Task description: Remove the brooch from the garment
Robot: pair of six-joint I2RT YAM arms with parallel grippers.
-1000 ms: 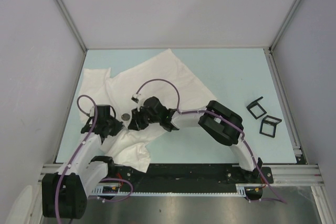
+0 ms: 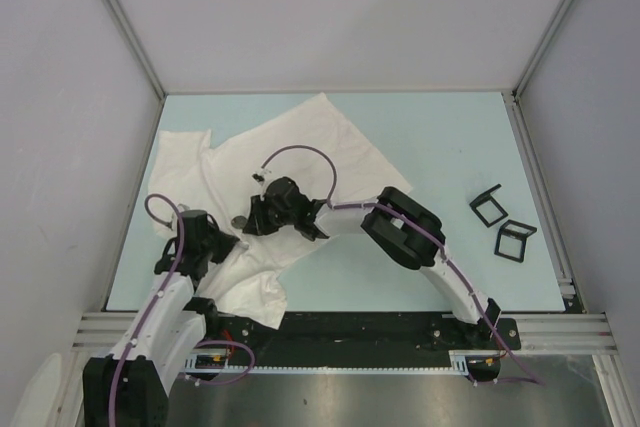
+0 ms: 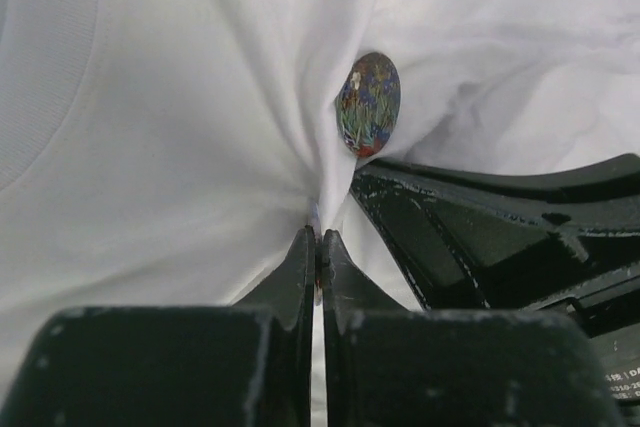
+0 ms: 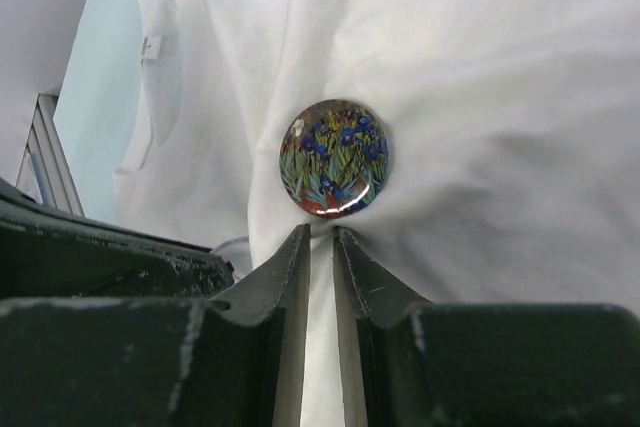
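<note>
A white garment (image 2: 310,127) lies rumpled on the pale table, with a round brooch printed with irises pinned on it; in the left wrist view the brooch (image 3: 369,104) sits on a fold. My left gripper is shut at a fold line just below the brooch, with nothing clearly between its fingers. My right gripper is shut on the fabric at the brooch's lower edge. The brooch's pin is hidden.
Two small black frames (image 2: 512,242) lie at the table's right side, apart from the garment. The table's right part is otherwise clear. Both arms converge closely at the garment's left.
The right arm has shifted slightly toward the brooch. The left arm has moved slightly toward the table's front compared with a second ago.
</note>
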